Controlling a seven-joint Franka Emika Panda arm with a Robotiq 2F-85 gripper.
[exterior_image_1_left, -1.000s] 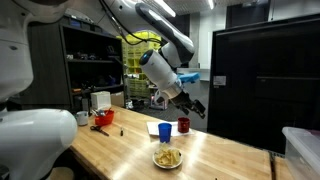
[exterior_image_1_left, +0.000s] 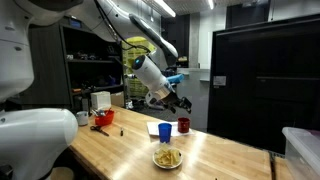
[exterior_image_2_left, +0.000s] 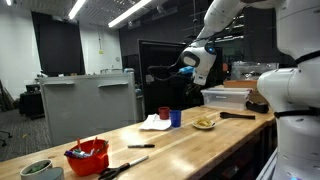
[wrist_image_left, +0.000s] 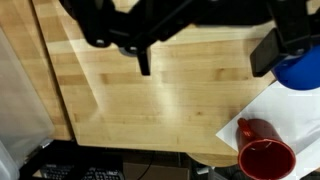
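Observation:
My gripper is open in the wrist view, one dark finger on each side and bare wooden tabletop between them. A blue cup (wrist_image_left: 302, 70) shows partly behind the right finger, cut by the frame edge. Below it in that view stands a red mug (wrist_image_left: 264, 160), its opening facing the camera. In the first exterior view the gripper (exterior_image_1_left: 186, 104) hangs above the table, over the area of the red mug (exterior_image_1_left: 183, 126) and blue cup (exterior_image_1_left: 165, 132). A plate of yellowish food (exterior_image_1_left: 167, 159) lies nearer the camera.
A white cloth or paper (exterior_image_2_left: 156, 123) lies by the cups. The red basket (exterior_image_2_left: 87, 160) holds several items, with dark-handled tools (exterior_image_2_left: 124, 168) near it. A clear bin (exterior_image_2_left: 227, 97) stands at the far side. The table's right half in the first exterior view is largely clear.
In the first exterior view, the arm and gripper have shifted left. The cups and plate stay where they were.

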